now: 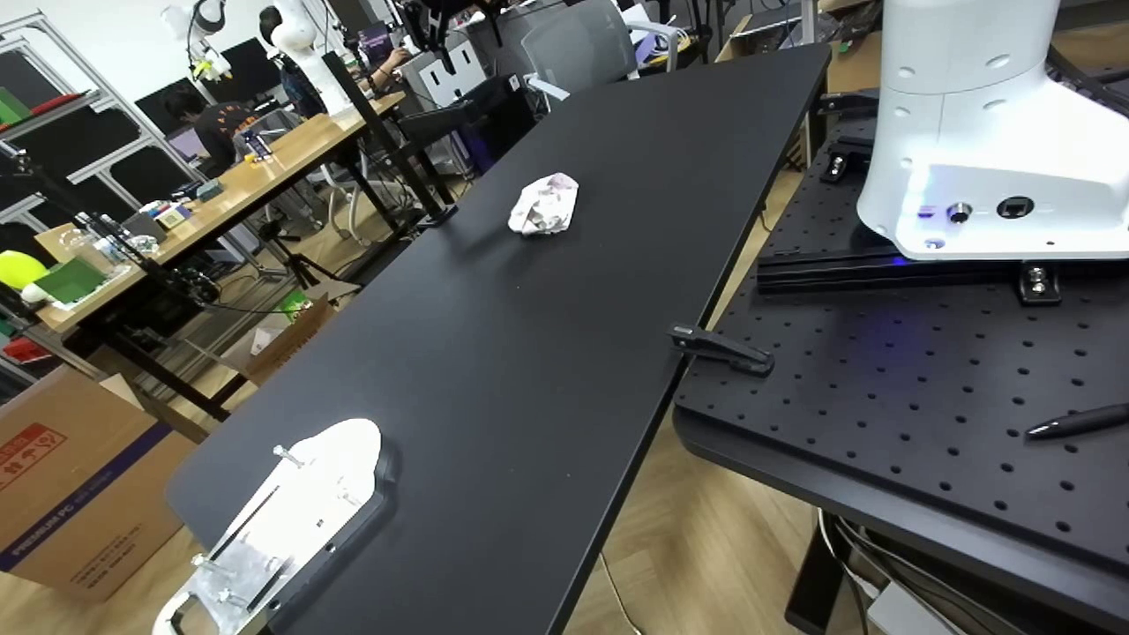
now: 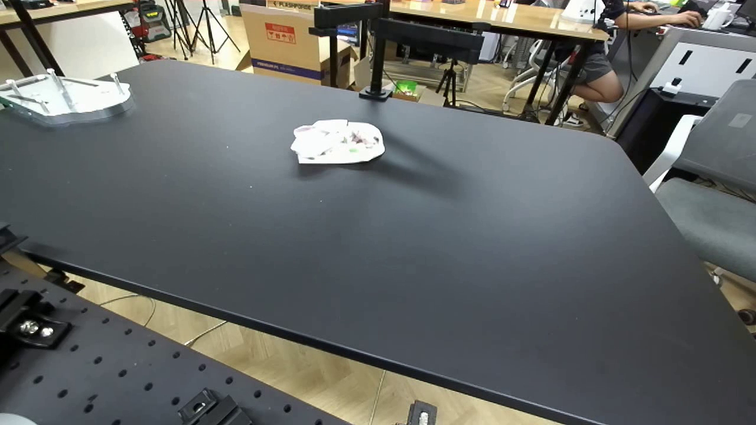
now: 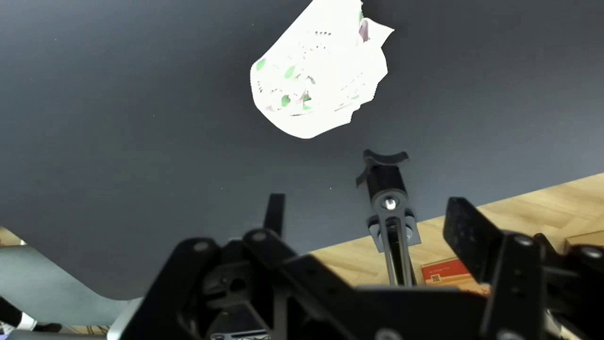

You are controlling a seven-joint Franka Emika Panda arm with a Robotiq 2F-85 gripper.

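A crumpled white cloth (image 1: pixel 545 205) with small green and dark print lies by itself on the black table, towards its far part in exterior view 1. The second exterior view has the same cloth (image 2: pixel 338 143) near the table's back edge. In the wrist view the cloth (image 3: pixel 320 73) is at the top, beyond the fingertips and clear of them. My gripper is open, its two black fingers wide apart and no cloth between them. Exterior view 1 catches only part of the gripper (image 1: pixel 429 26) at the top edge, above the table; its fingers are unclear there.
A white plate-like fixture with upright pegs (image 1: pixel 296 508) occupies the table's near left corner. A black post clamp (image 2: pixel 375 92) stands at the back edge. The wrist view shows a black bracket (image 3: pixel 390 201) between the fingers' lines of reach. Most of the tabletop (image 2: pixel 453 269) is bare.
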